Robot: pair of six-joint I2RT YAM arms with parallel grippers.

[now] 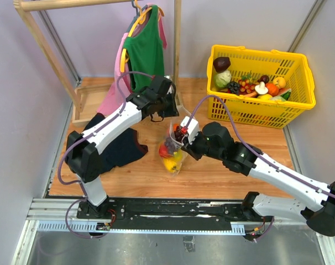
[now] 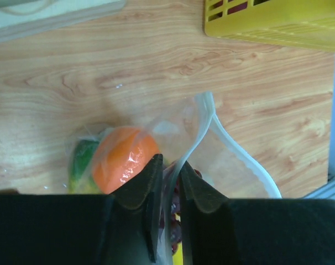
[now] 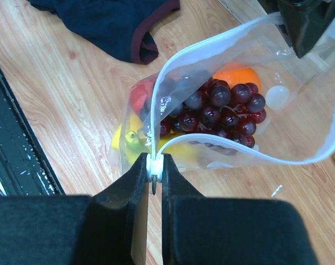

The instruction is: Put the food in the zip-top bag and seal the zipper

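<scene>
The clear zip bag (image 1: 172,157) stands on the table holding a red item, a yellow item, an orange (image 2: 123,157) and dark grapes (image 3: 220,110). My right gripper is shut on the zipper at the near end of the opening. My left gripper is above the bag's far end, its fingers close around the bag's upper edge; whether they grip it cannot be told. The bag's mouth gapes open between the two grippers.
A yellow basket (image 1: 261,113) of produce stands back right. A wooden rack (image 1: 76,105) with hanging clothes is behind, and dark clothing (image 1: 118,154) lies to the left. The front right of the table is clear.
</scene>
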